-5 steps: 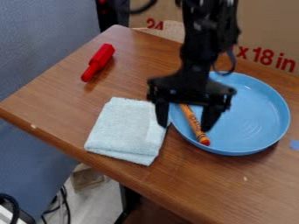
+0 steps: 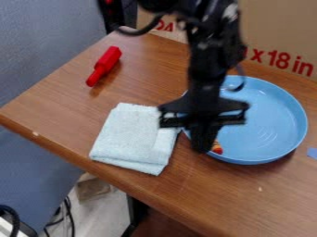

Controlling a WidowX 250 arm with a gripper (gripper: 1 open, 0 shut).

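The black arm comes down from the top centre, its gripper (image 2: 202,130) low over the left part of a blue plate (image 2: 266,130), blurred. An orange striped stick (image 2: 217,148) lies on the plate, mostly hidden under the gripper, only a small end showing. Whether the fingers are open or closed on it is unclear. A folded pale cloth (image 2: 130,139) lies left of the plate.
A red cylindrical object (image 2: 104,67) lies at the upper left of the wooden table. A cardboard box (image 2: 275,46) stands behind. The table's left edge drops away, with cables below.
Since one second ago the gripper moved lower over the stick, now covering more of it.
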